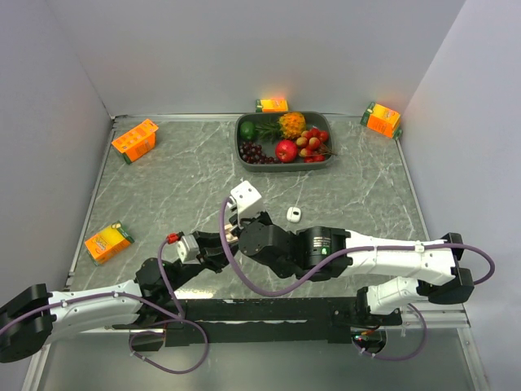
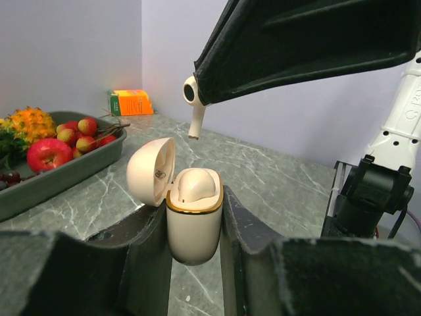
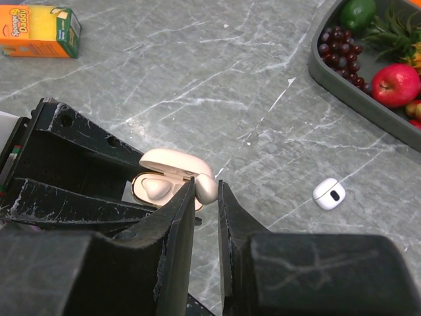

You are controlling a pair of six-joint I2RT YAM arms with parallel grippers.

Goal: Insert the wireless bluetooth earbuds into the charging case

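Note:
The cream charging case (image 2: 193, 234) is clamped in my left gripper, lid (image 2: 145, 171) open, with one earbud seated in one slot, as the left wrist and right wrist views show. My right gripper is shut on a second white earbud (image 2: 196, 112), held stem down just above the case. In the top view my right gripper covers most of the case. A small white object (image 3: 329, 193) lies loose on the table to the right.
A grey tray of fruit (image 1: 283, 163) stands at the back. Orange boxes (image 1: 110, 242) sit around the table edges. The middle of the marble table (image 1: 171, 187) is mostly clear.

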